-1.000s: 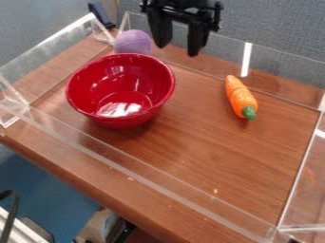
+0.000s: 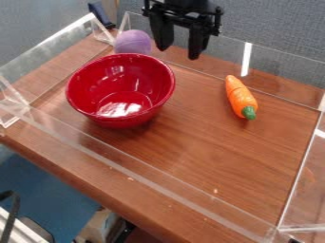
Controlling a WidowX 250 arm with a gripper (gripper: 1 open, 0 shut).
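My black gripper (image 2: 181,38) hangs at the top centre of the camera view, its two fingers spread apart with nothing seen between them. Below and left of it a red bowl (image 2: 121,104) stands on the wooden surface, empty. A purple round object (image 2: 132,41) sits behind the bowl, left of the gripper. An orange toy carrot (image 2: 240,95) with a green top lies to the right of the bowl.
Clear low walls border the wooden table (image 2: 178,171) on its sides. The front middle and right of the surface are free. A grey wall stands behind.
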